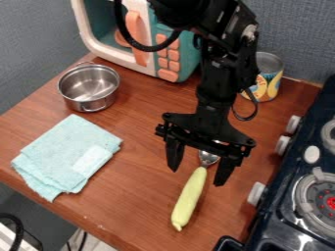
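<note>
My black gripper (pixel 198 167) hangs over the wooden table with its two fingers apart and nothing held between them, and a silver spoon behind. The spoon (pixel 209 157) lies partly hidden by the gripper. A pale yellow corn cob (pixel 189 200) lies just below and between the fingers, towards the table's front. A folded light blue cloth (pixel 66 157) lies at the left, and a steel bowl (pixel 89 87) stands at the back left.
A toy microwave (pixel 179 61) stands at the back, with a can (pixel 262 77) right of it. A black stove (pixel 301 186) with knobs fills the right side. The table between the cloth and the gripper is clear.
</note>
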